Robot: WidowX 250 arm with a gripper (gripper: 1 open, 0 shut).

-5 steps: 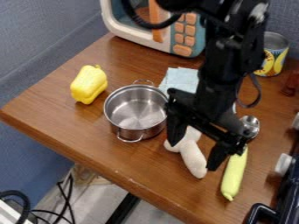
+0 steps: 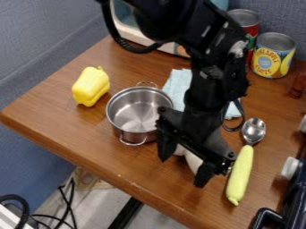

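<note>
My black gripper (image 2: pixel 191 159) is low over the table, right of the steel pot (image 2: pixel 134 114), covering most of a white object (image 2: pixel 182 152) of which only a little shows behind it. Whether the fingers are shut on it is hidden. A yellow corn-like piece (image 2: pixel 239 174) lies just right of the gripper, with a spoon (image 2: pixel 253 131) above it.
A yellow pepper (image 2: pixel 91 86) sits at the left on the wooden table (image 2: pixel 60 121). A folded cloth (image 2: pixel 176 85), cans (image 2: pixel 273 54) and a small bottle (image 2: pixel 299 85) are at the back. Black equipment (image 2: pixel 291 197) lines the right edge.
The gripper has moved down and slightly left onto the white object, which is now mostly hidden behind it.
</note>
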